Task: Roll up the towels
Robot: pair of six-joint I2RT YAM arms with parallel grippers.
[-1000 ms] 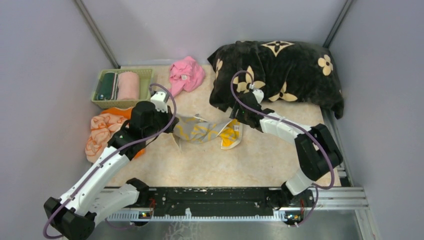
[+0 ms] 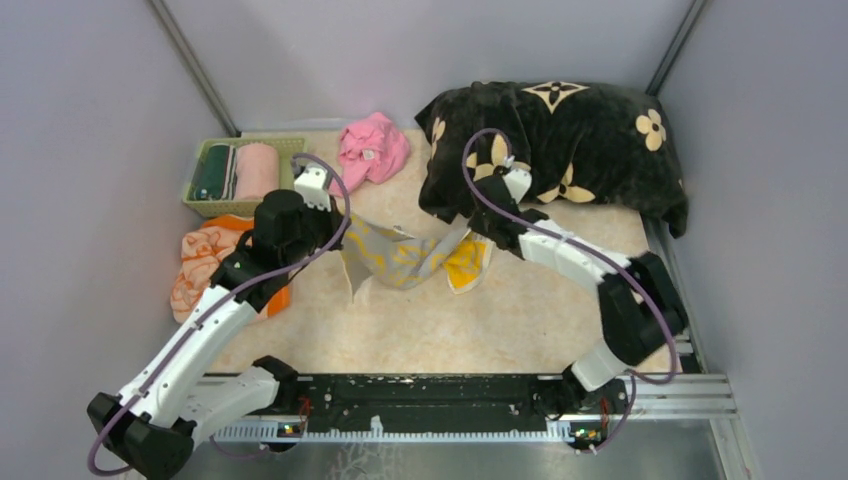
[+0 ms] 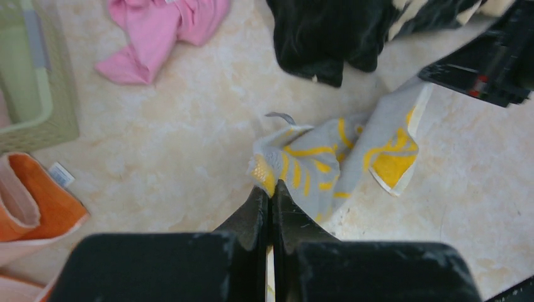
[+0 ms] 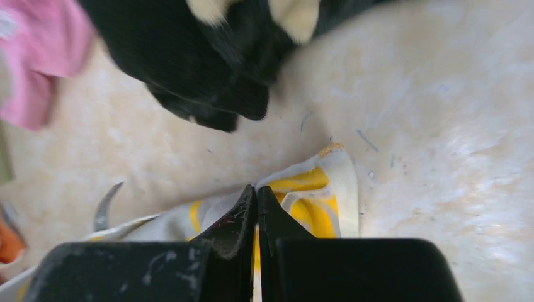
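A grey and yellow towel (image 2: 405,260) hangs bunched between my two grippers, low over the table. My left gripper is shut on its left end, with a bit of yellow and grey cloth at the fingertips. On the towel's right part, my right gripper is shut too, pinching its upper edge. A yellow corner with a white border (image 2: 465,265) droops below the right gripper. A green basket (image 2: 290,150) at the back left holds a dark green rolled towel (image 2: 214,172) and a pink rolled towel (image 2: 257,170).
A crumpled pink towel (image 2: 372,148) lies right of the basket, an orange one (image 2: 205,262) in front of it. A large black blanket with cream flowers (image 2: 600,130) fills the back right. The table front (image 2: 420,335) is clear.
The towel's yellow corner now sits farther right. My left gripper has shifted slightly left and back, drawing the towel's left end along.
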